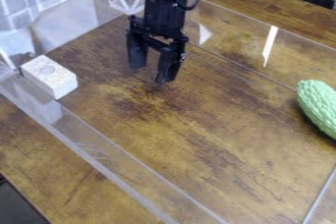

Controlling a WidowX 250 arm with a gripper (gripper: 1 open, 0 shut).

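Observation:
A black robot arm hangs down at the top centre, and its gripper [152, 59] is open just above the wooden floor of a clear-walled enclosure, with nothing visible between its fingers. To its left lies a white box [50, 77] with a faint printed mark, against the left wall. At the right edge sits a pale green, bumpy object [317, 106], partly cut off by the frame.
Clear plastic walls [105, 159] bound the area on the sides and back. The middle and front of the wooden surface [184, 140] are bare. A white draped sheet [39, 2] is at the back left.

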